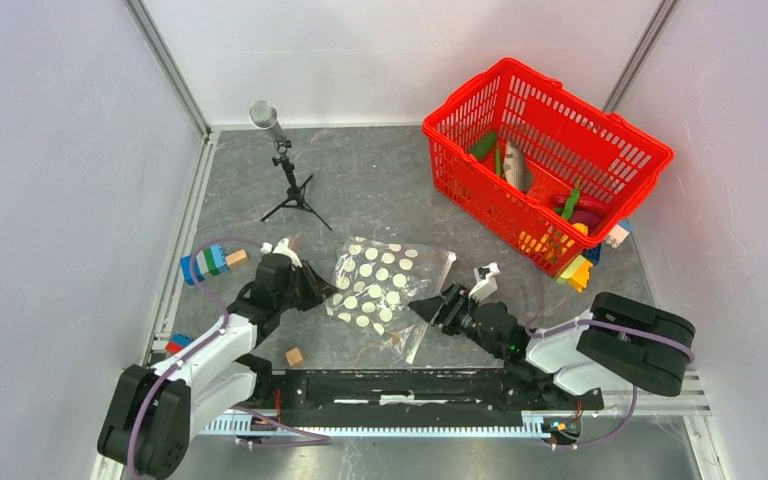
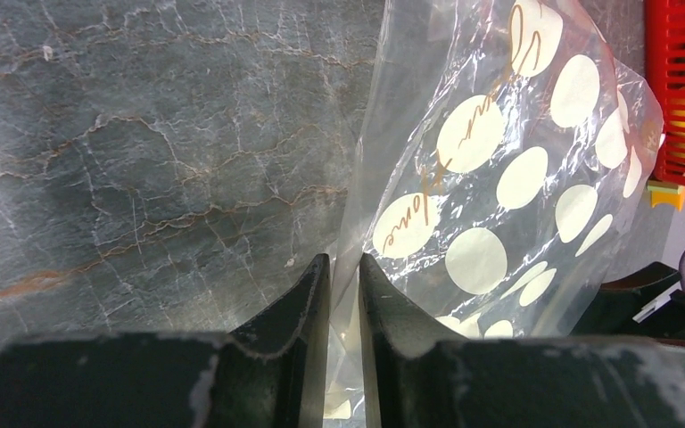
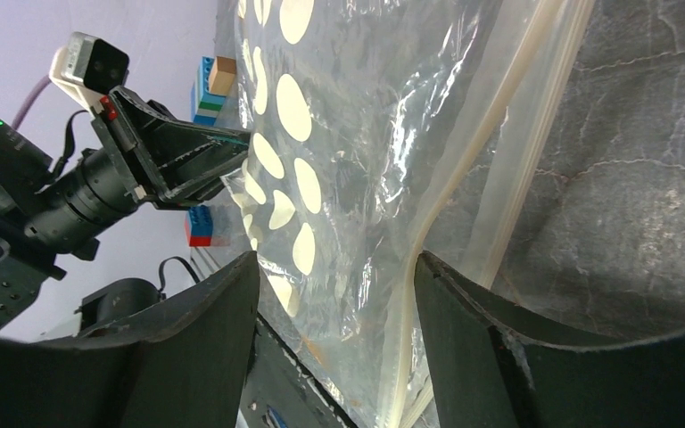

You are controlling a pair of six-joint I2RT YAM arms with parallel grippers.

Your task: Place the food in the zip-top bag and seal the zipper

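A clear zip top bag with cream dots lies at the middle of the table, flat-looking, no food visible inside. My left gripper is shut on the bag's bottom edge, a fold of film running between its fingers. At the bag's mouth, my right gripper stands part open. The zip strip and the bag's mouth run between its fingers in the right wrist view, with a gap to the left finger. Two layers at the mouth stand slightly apart there.
A red basket at the back right holds vegetables and a fish. A microphone on a tripod stands at the back left. Toy blocks lie by the left wall, a wooden block near the front edge.
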